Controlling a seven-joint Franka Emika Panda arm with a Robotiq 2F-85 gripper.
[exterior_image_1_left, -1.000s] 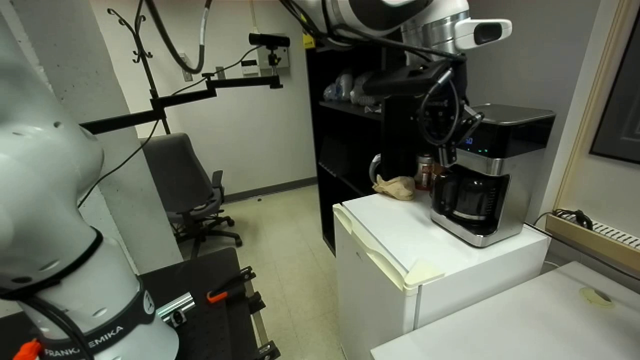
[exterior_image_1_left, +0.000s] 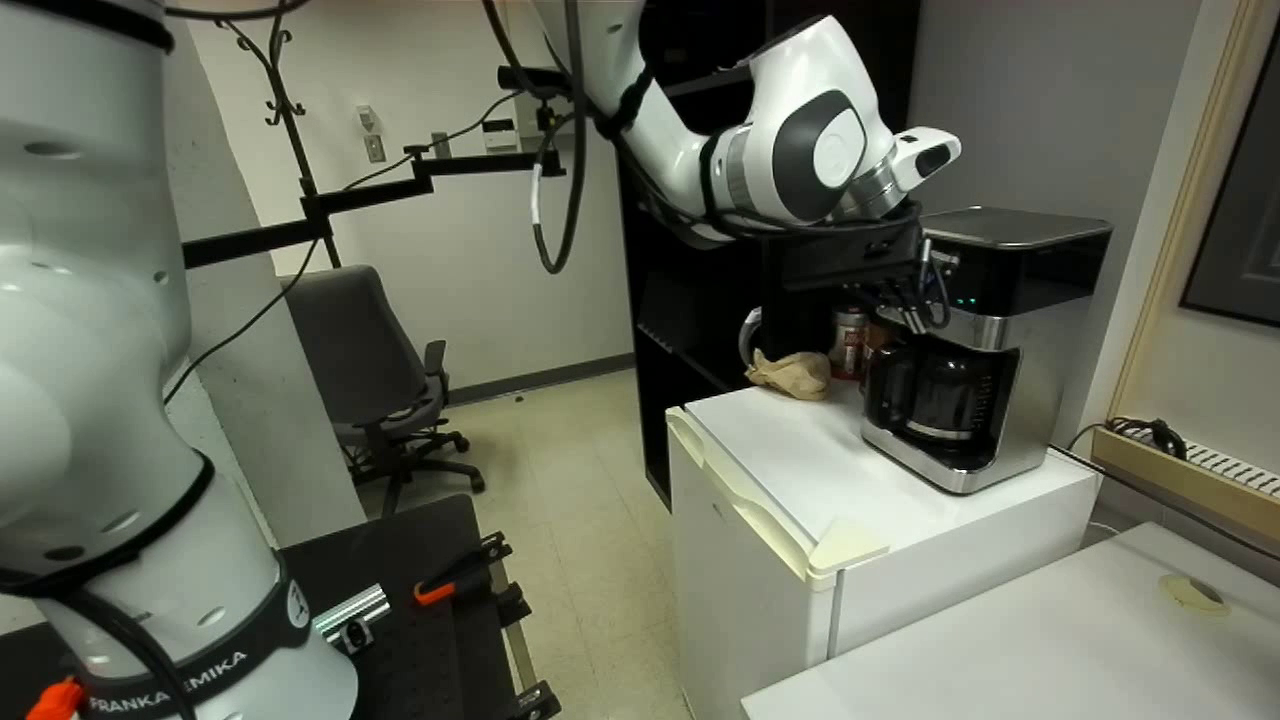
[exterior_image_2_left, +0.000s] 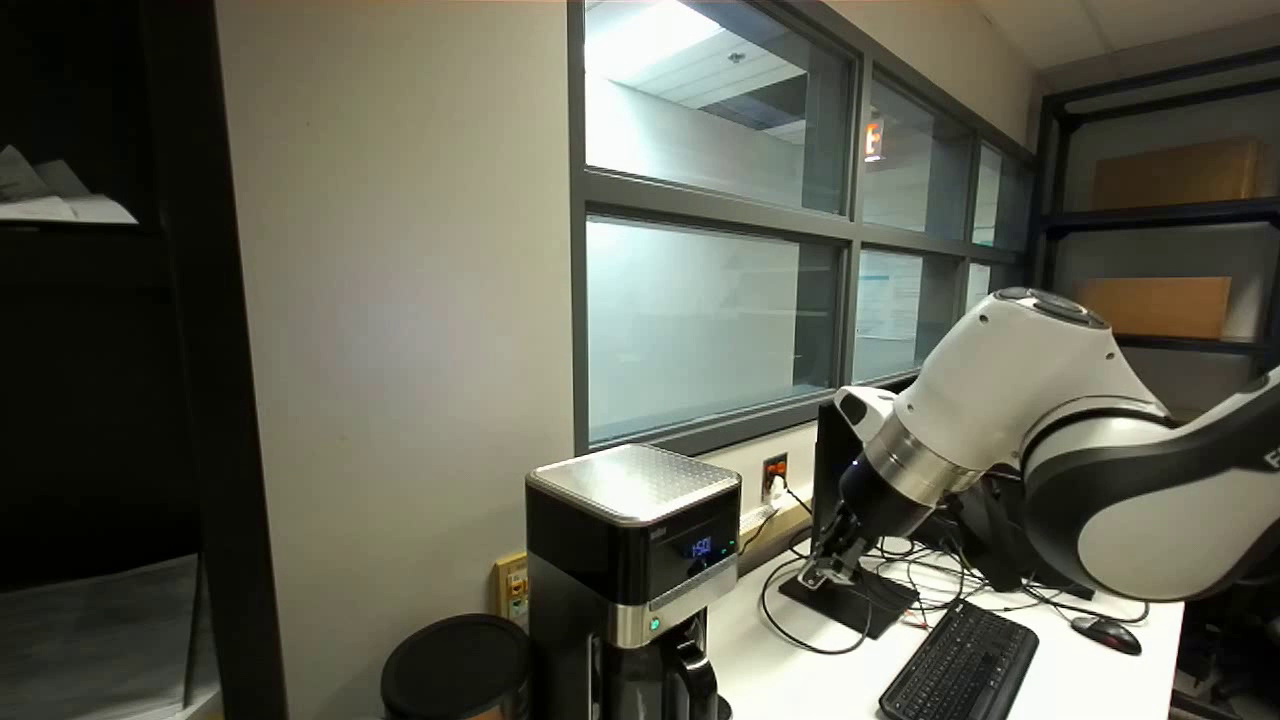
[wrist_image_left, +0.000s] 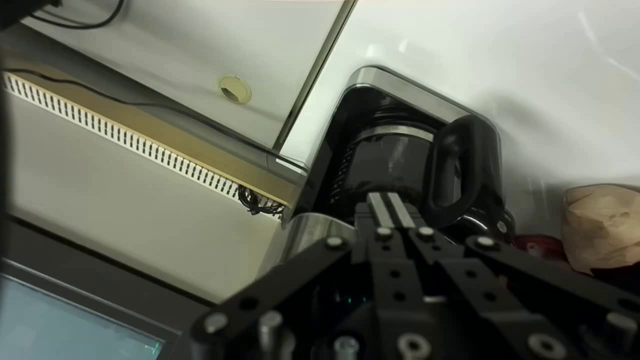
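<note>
A black and steel coffee maker (exterior_image_1_left: 1020, 288) stands on the white fridge top, its glass carafe (exterior_image_1_left: 948, 396) seated inside. My gripper is shut, its two pale fingertips together and nothing showing between them. In the wrist view the fingertips overlap the near side of the carafe (wrist_image_left: 390, 162), with the black carafe handle (wrist_image_left: 471, 162) just to their right. Exterior view 1 puts the gripper (exterior_image_1_left: 921, 322) in front of the machine's upper body, near carafe-top height. Whether the fingers touch the machine, I cannot tell.
A crumpled brown bag (exterior_image_1_left: 794, 374) and a jar (exterior_image_1_left: 848, 342) sit behind the carafe on the fridge top (exterior_image_1_left: 780, 450). Clear space lies in front of the machine. Exterior view 2 shows a keyboard (exterior_image_2_left: 960, 660) and cables on the desk.
The arm has come down and its hand has tilted, bringing the gripper slightly right across the machine's front in exterior view 1. The coffee maker and carafe have not visibly moved.
</note>
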